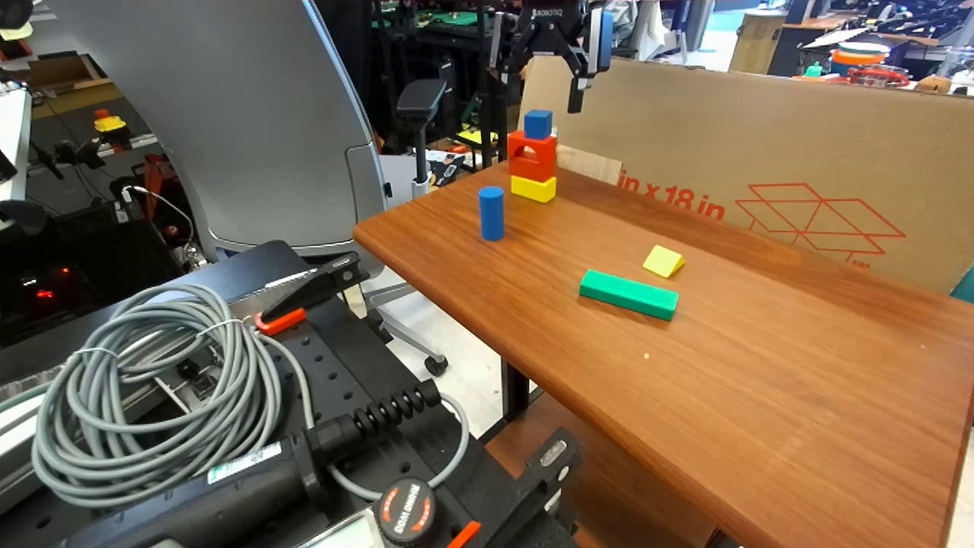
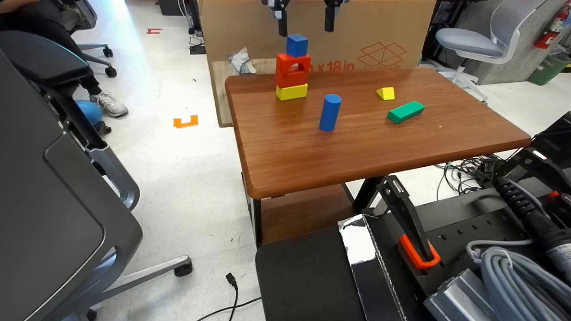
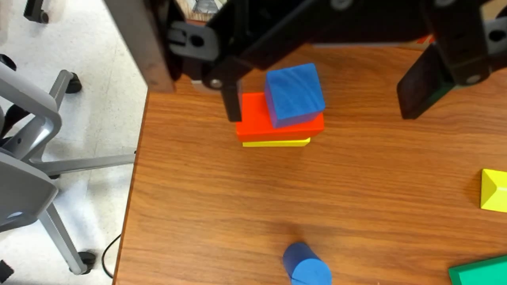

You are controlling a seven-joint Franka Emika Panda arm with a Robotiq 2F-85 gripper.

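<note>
At the table's far left corner stands a stack: a yellow block [image 1: 533, 188] at the bottom, red arch blocks [image 1: 532, 157] above it, and a blue cube [image 1: 539, 124] on top. My gripper [image 2: 305, 29] is open above the stack with nothing between its fingers. In the wrist view the blue cube [image 3: 295, 95] shows between and below the spread fingers, closer to the left one. A blue cylinder [image 2: 330, 113] stands upright nearby. Farther right lie a yellow wedge [image 1: 663, 261] and a long green block [image 1: 629, 294].
A large cardboard sheet [image 1: 758, 155] stands upright along the table's back edge. The near and right parts of the wooden table [image 1: 776, 393] are bare. A grey office chair [image 1: 246, 119] stands beyond the left end.
</note>
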